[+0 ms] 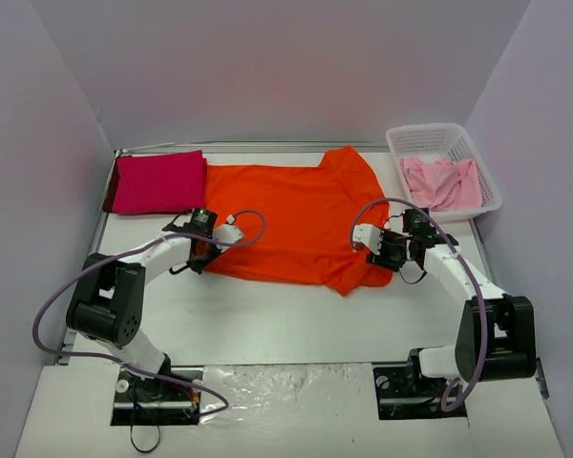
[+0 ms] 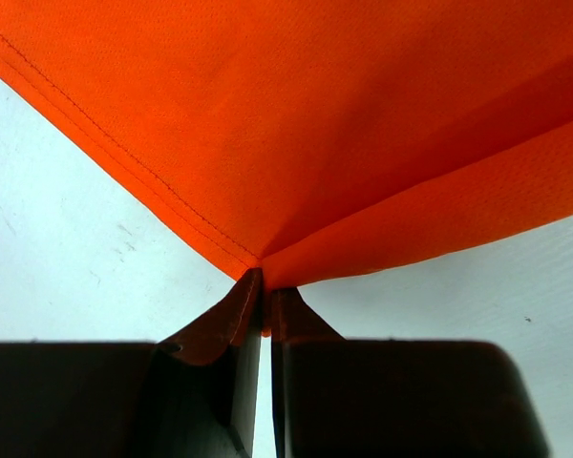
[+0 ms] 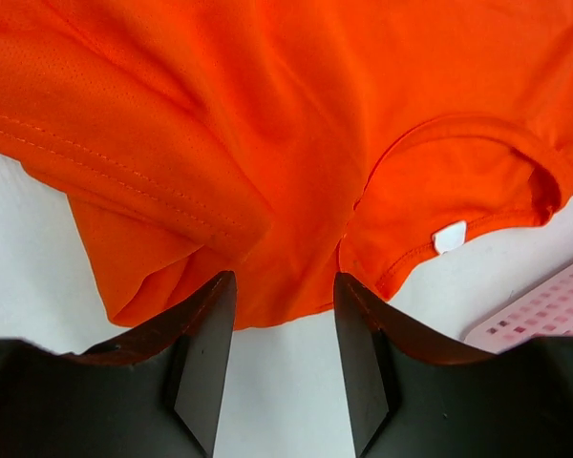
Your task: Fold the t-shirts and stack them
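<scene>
An orange T-shirt (image 1: 286,215) lies spread across the white table, its right end rumpled and folded over near the bottom, as the right wrist view (image 3: 153,191) shows. My left gripper is shut on the shirt's lower-left corner, where the edge creases toward it. My right gripper stands open over the rumpled right end, with nothing held between its fingers; a small white label (image 3: 449,237) shows on the shirt's edge there.
A folded crimson shirt (image 1: 159,181) lies at the back left. A white basket (image 1: 477,153) holding pink cloth (image 1: 444,181) stands at the back right. The table's front part (image 1: 286,324) is bare, and walls enclose both sides.
</scene>
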